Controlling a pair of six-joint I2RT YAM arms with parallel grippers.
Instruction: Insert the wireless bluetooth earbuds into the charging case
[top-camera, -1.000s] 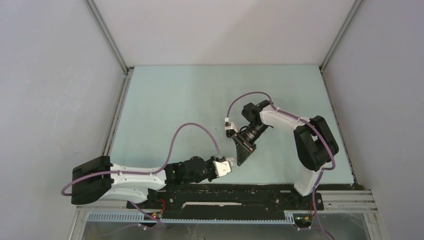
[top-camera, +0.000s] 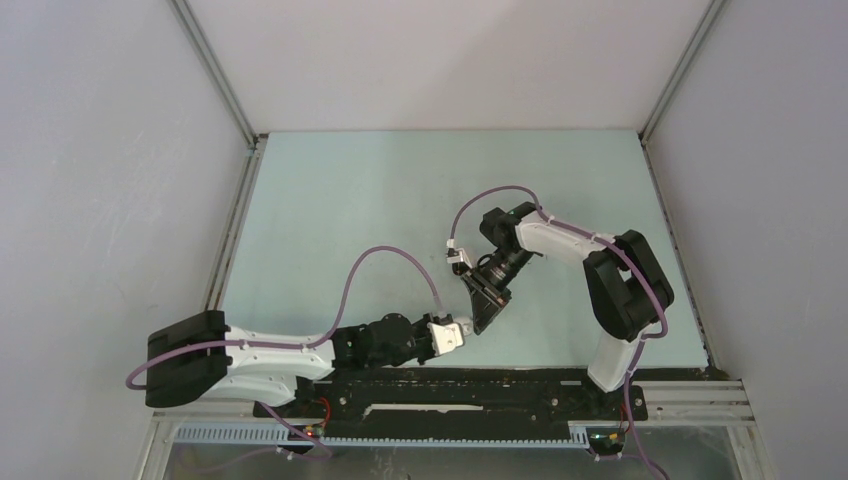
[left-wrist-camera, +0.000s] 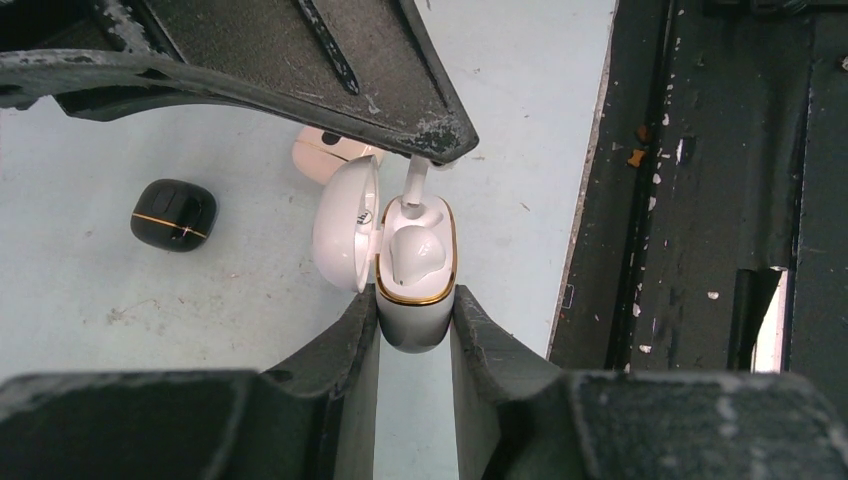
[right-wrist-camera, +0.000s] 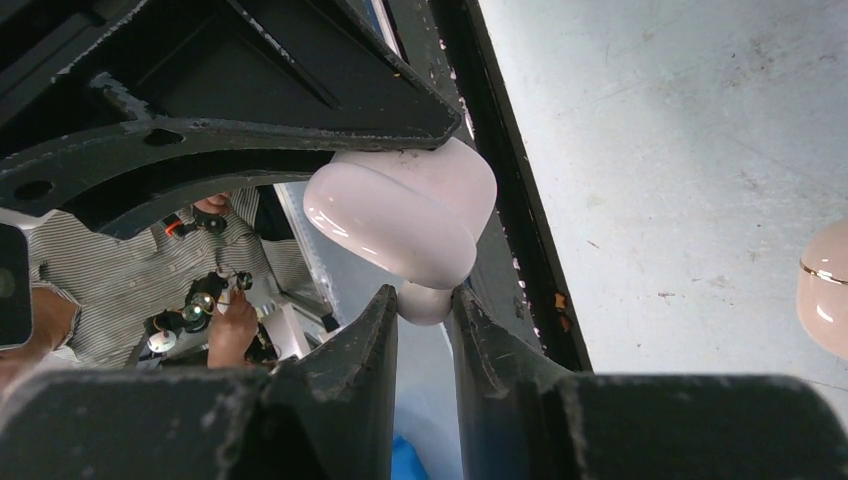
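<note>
A white charging case with a gold line is held at its base, and my left gripper is shut on it. Its lid stands open to the side. At the case's upper recess, a white earbud hangs below the dark tip of the right gripper, its end at or just over the opening; contact is unclear. In the right wrist view, my right gripper is shut on the earbud's rounded end, right under the case. A glossy rounded shape fills the case's lower recess; whether it is an earbud or an empty hollow is unclear.
On the table lie a black case and a pinkish case, partly hidden behind the white lid. The table's front edge and dark rail run close below the two grippers. Far table is clear.
Both arms have barely moved. The right gripper has shifted very slightly toward the table's front, and the left gripper a touch to the right. Both grips look unchanged.
</note>
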